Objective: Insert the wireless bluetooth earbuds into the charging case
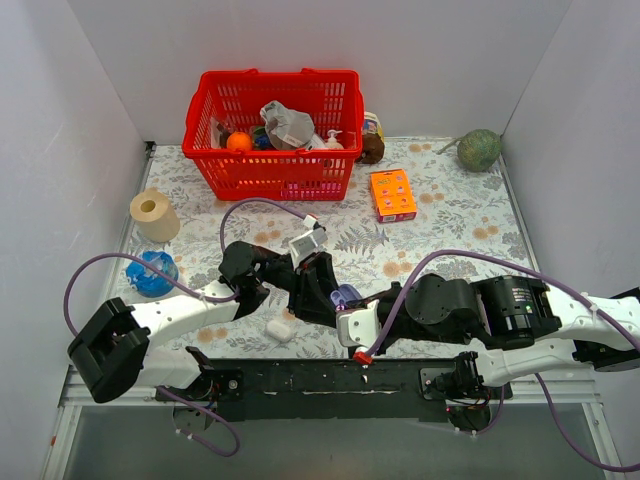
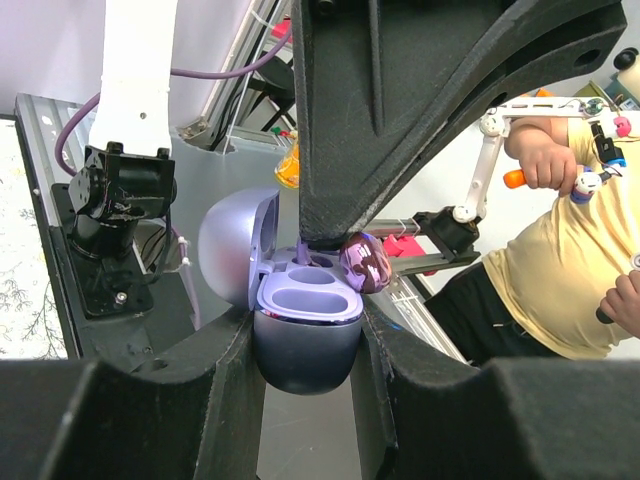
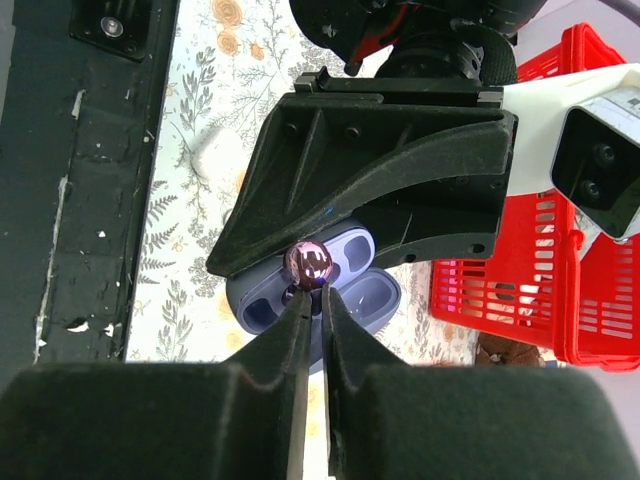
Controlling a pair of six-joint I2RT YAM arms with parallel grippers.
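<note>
The light-purple charging case has its lid raised. My left gripper is shut on the case's body, holding it above the table. In the right wrist view, a shiny purple earbud lies over the case's slots, tilted across the edge. My right gripper has its fingertips right at that earbud, only a narrow gap apart; whether they pinch it cannot be told. From the left wrist side, the earbud shows at the case's rim beside a right finger. How deep it sits is hidden.
A small white object lies on the patterned tablecloth below the left arm. Farther back are the red basket, an orange box, a tape roll and a blue bundle. The cloth's back right is mostly clear.
</note>
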